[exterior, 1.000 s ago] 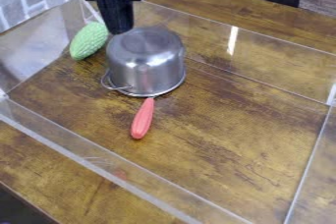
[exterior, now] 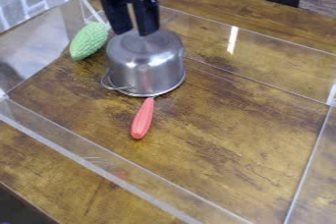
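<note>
My black gripper (exterior: 132,22) hangs over an upturned steel pot (exterior: 144,69) at the top centre, its fingers pointing down at the pot's top; it is open, and whether it touches the pot is unclear. A green bitter melon (exterior: 88,40) lies left of the pot. A pink-red utensil (exterior: 141,119) lies on the wooden surface in front of the pot.
Clear panels edge the wooden work area (exterior: 237,130) at front, left and right. The right half of the surface is free. A white and grey patterned wall stands at the top left.
My gripper has moved right and down, from above the bitter melon's side to over the pot. The objects on the surface look unmoved.
</note>
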